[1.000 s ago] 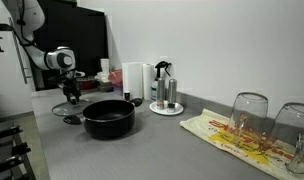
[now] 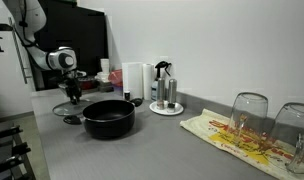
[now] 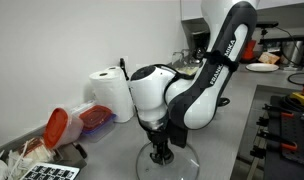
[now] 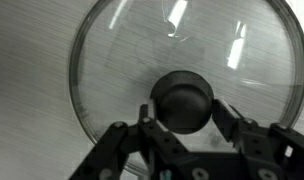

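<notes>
A round glass lid [image 4: 117,65] with a metal rim and a black knob [image 4: 182,100] fills much of the wrist view. My gripper is at the knob, with one finger on either side of it. The fingers stand apart about the knob's width; whether both press on it is unclear. In exterior view 1 the lid [image 2: 64,109] is at the left end of the counter, beside a black pot [image 2: 109,122], with my gripper [image 2: 72,95] above it. The arm partly covers the lid [image 3: 188,164] in exterior view 2.
The pot's handle points toward the lid. Behind stand a paper towel roll [image 2: 147,78] and a plate [image 2: 166,110] with bottles. Two upturned glasses [image 2: 249,112] rest on a yellow cloth [image 2: 214,128] at right. The counter's front middle is clear.
The arm stays over the lid, apart from a slight shift at the wrist. Lid and pot look unmoved.
</notes>
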